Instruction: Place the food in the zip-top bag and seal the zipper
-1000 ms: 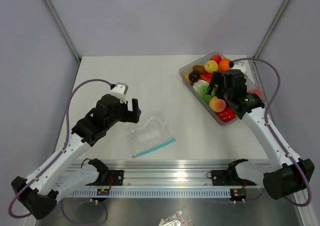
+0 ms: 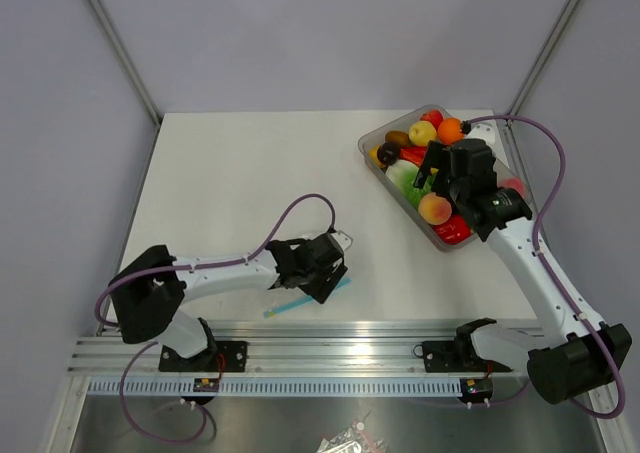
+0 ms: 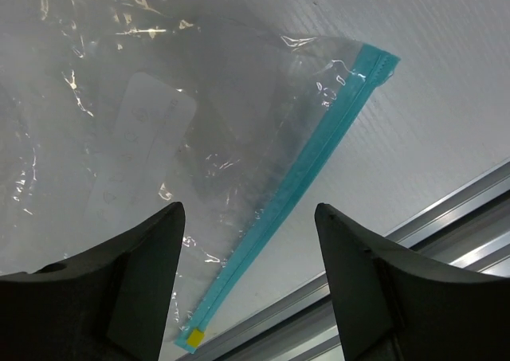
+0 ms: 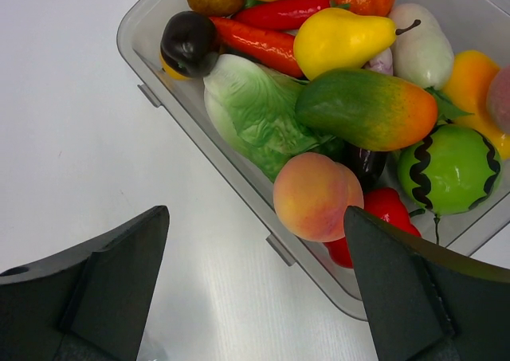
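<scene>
A clear zip top bag (image 3: 223,114) lies flat near the table's front edge, its teal zipper (image 3: 315,154) with a yellow slider (image 3: 195,336) at one end. My left gripper hangs low over the bag near the zipper, fingers apart with nothing visible between them; in the top view it covers much of the bag. A grey bin (image 4: 187,126) at the back right holds play food, including a peach (image 4: 315,194), a lettuce (image 4: 255,114) and a yellow pear (image 4: 339,42). My right gripper stands open above the bin's left side near the peach.
The back-left and middle of the white table (image 2: 250,163) are clear. Metal rails (image 2: 310,338) run along the front edge, just beyond the zipper.
My left gripper has swung from the table's left side rightward and forward, down over the bag. The right arm and the bin look unchanged.
</scene>
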